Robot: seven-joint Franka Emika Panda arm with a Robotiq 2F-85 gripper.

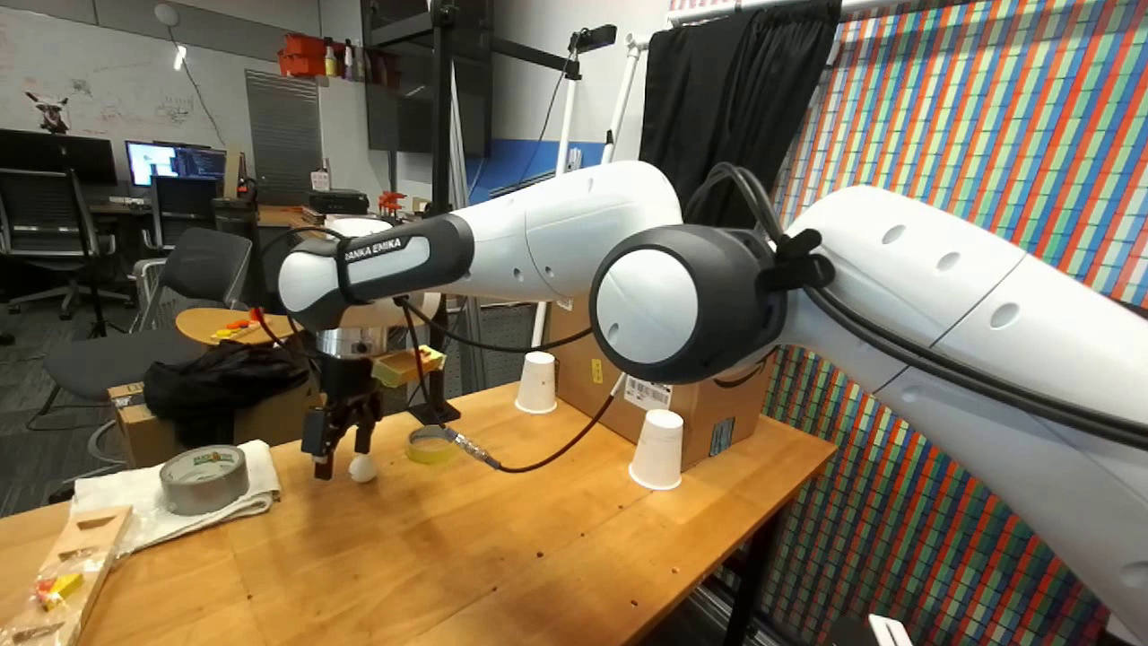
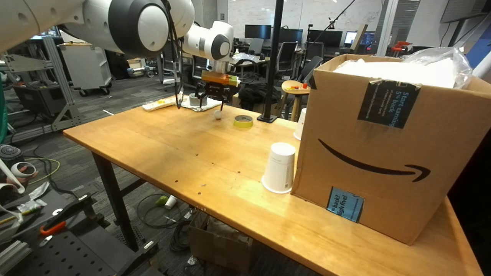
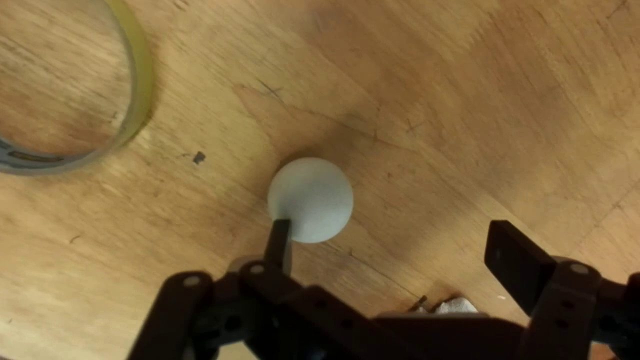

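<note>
A small white ball (image 3: 310, 200) rests on the wooden table, near the yellow tape roll (image 3: 141, 72). Just over the tabletop, my gripper (image 1: 342, 454) points down with its fingers wide apart. In the wrist view the left finger (image 3: 277, 245) overlaps the ball's lower edge; whether it touches cannot be told. The right finger (image 3: 519, 264) stands well clear of the ball, over bare wood. Nothing is held between the two. Exterior view 2 shows the ball (image 2: 217, 114) beneath the gripper.
Two upside-down white cups (image 1: 657, 450) stand by a large cardboard box (image 2: 391, 151). A silver tape roll (image 1: 204, 480) sits on a white cloth (image 1: 258, 474), beside a wooden tray (image 1: 91, 538). A black post (image 2: 271, 64) rises behind the yellow tape. The table's middle is clear.
</note>
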